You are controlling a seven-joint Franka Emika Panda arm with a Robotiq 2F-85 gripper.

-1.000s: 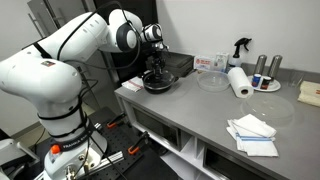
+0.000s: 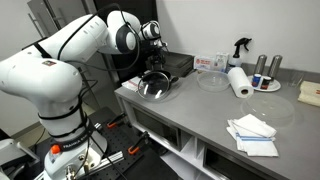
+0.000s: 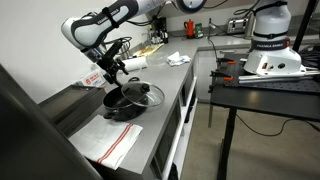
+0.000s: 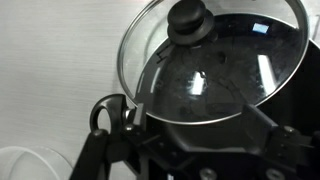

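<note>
A black pot (image 3: pixel 119 104) stands near the table's end. Its clear glass lid (image 3: pixel 147 95), with a silvery metal rim and black knob (image 4: pixel 186 18), lies tilted and off-centre, hanging out past the pot's side. In exterior view 1 the lid (image 2: pixel 155 88) covers much of the pot's front. My gripper is open above the pot, its fingers apart and nothing held between them; the knob lies beyond the fingertips in the wrist view. One pot handle (image 4: pixel 106 112) shows beside the left finger. Exterior view 1 shows the gripper (image 2: pixel 157 65) only small.
A striped white towel (image 3: pixel 106 142) lies by the pot. Clear bowls (image 2: pixel 212 80), a paper roll (image 2: pixel 239 80), metal canisters (image 2: pixel 260 73) and folded white cloths (image 2: pixel 252 135) stand or lie farther along. The table's middle (image 2: pixel 200 115) is bare.
The lid has shifted and tipped from over the pot toward the table's front side. Between about a second ago and now, the lid has come to cover much of the pot's front.
</note>
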